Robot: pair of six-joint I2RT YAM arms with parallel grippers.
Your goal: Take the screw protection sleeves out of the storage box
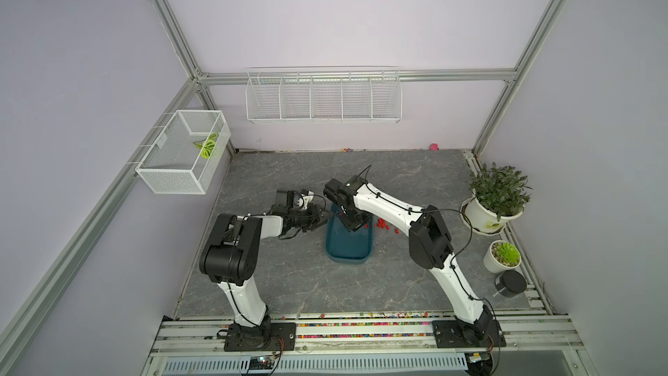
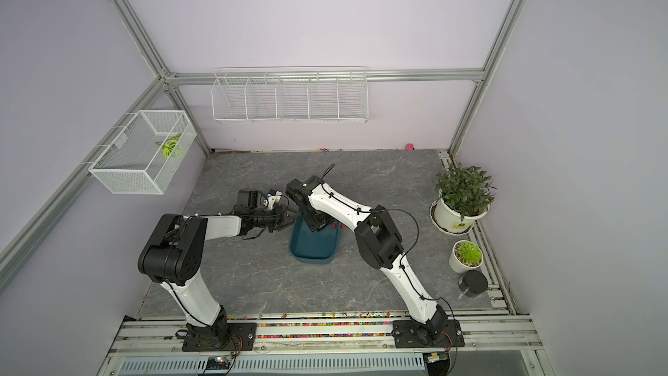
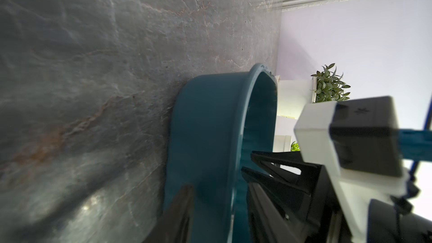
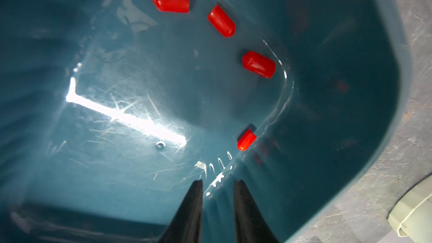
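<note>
The blue storage box (image 1: pixel 349 245) stands on the table, its long side running front to back. Several red screw protection sleeves (image 4: pixel 171 1) lie scattered on its floor in the right wrist view, the smallest sleeve (image 4: pixel 246 140) nearest the fingers. My right gripper points down into the box, its fingers parted and nothing between them. At the box's left side, my left gripper is shut on the wall at the rim, one finger outside and one inside. A small pile of red sleeves (image 1: pixel 381 223) rests on the table right of the box.
Potted plants (image 1: pixel 497 198) and a black cup (image 1: pixel 510 282) line the right edge. White wire baskets (image 1: pixel 323 97) hang on the back and left walls. The table is clear in front of the box.
</note>
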